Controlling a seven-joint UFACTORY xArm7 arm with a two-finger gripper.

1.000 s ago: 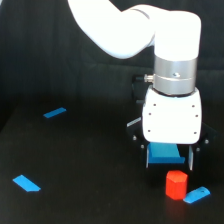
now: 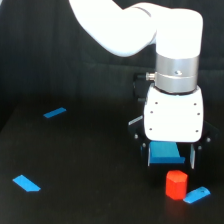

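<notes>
My gripper (image 2: 168,155) points down at the right of the camera view, its dark fingers on either side of a blue block (image 2: 165,153). The white gripper body hides the top of the block. Against the dark background the fingers are hard to make out, so whether they touch the block cannot be told. A red hexagonal block (image 2: 176,184) stands just in front of the blue block. Beside it, to the right, lies a small blue piece (image 2: 197,195).
One flat blue piece (image 2: 26,184) lies at the front left, another blue piece (image 2: 55,113) farther back on the left. Between these and the gripper the black table (image 2: 90,165) is clear.
The gripper has shifted very slightly to the right and down. The blue block at the gripper has not moved. The red block and the other blue pieces have not moved.
</notes>
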